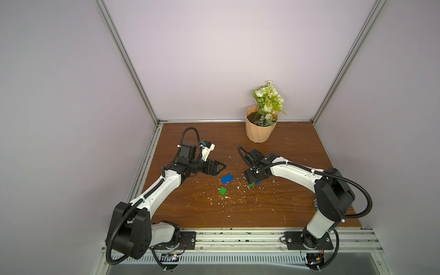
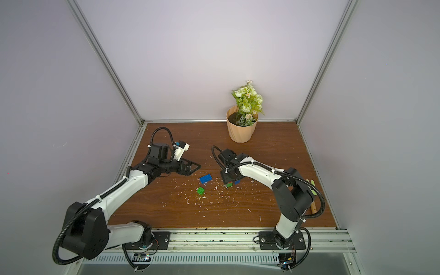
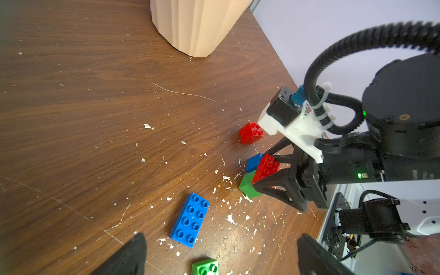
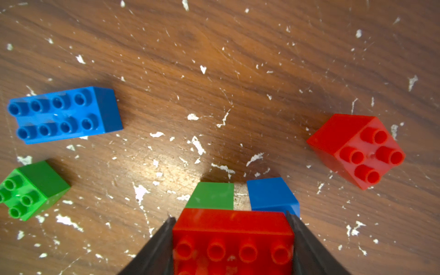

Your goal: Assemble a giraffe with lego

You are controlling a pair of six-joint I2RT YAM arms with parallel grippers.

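Note:
My right gripper has its fingers against both ends of a long red brick [image 4: 233, 222]. Below that brick are a green block [image 4: 210, 195] and a blue block [image 4: 271, 192], side by side with a narrow gap; whether red touches them cannot be told. A smaller red brick [image 4: 359, 149] lies tilted on the table, apart from these. Toward the left are a long blue brick [image 3: 189, 220], studs up, and a small green brick [image 3: 205, 267]. Left of the blue brick, my left gripper [image 1: 222, 167] hangs open and empty, its blurred fingers wide apart.
A potted plant [image 1: 259, 130] stands at the back of the wooden table. White flecks are scattered around the bricks. Bare table lies at the back left and along the front. A thin yellow-handled item [image 2: 313, 207] is partly hidden by the right arm.

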